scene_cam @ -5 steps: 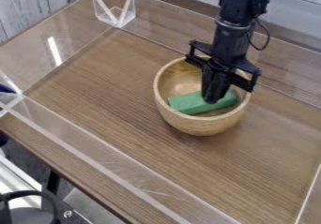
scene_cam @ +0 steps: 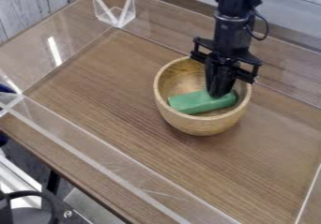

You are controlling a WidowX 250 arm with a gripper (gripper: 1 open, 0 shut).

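A wooden bowl [scene_cam: 201,123] sits right of the table's middle with a green block [scene_cam: 198,101] lying in it. My black gripper [scene_cam: 221,84] reaches down from the top into the back of the bowl, its fingertips at or just over the block's right part. Whether the fingers touch or hold the block is hard to tell.
A wooden table [scene_cam: 88,115] spreads around the bowl, clear on the left and in front. A small white wire-like or clear object [scene_cam: 114,9] stands at the back left. A dark cable or part [scene_cam: 38,209] lies at the lower left corner.
The gripper has shifted slightly and is still over the block in the bowl. The green block looks unmoved within the bowl.
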